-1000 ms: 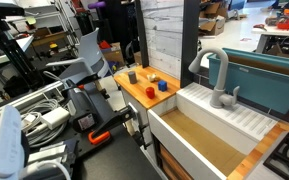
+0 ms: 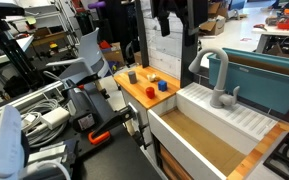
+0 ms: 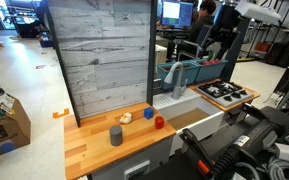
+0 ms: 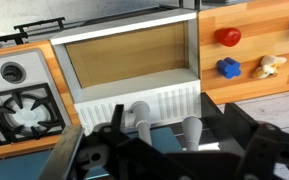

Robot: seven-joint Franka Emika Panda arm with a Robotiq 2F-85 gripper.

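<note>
My gripper stands open at the bottom of the wrist view, nothing between its fingers, high above the white sink [image 4: 132, 108]. In exterior view 1 its dark tips show at the top edge. On the wooden counter are a red cup [image 2: 150, 92], a blue object [image 2: 162, 86], a grey cylinder [image 3: 116, 135] and a small pale yellow-white object [image 3: 127, 118]. The wrist view shows the red cup, blue object [image 4: 229, 68] and yellowish object [image 4: 268, 66] right of the sink; the grey cylinder is partly in that view, at the top right edge.
A tall faucet [image 2: 219, 80] rises behind the sink. The stove [image 4: 21, 108] lies on the sink's other side. A teal bin [image 2: 259, 80] stands behind, and a white plank wall [image 3: 109, 55] backs the counter. The sink basin looks empty.
The gripper has come into exterior view 1 at the top edge, above the counter. The objects on the counter have not moved.
</note>
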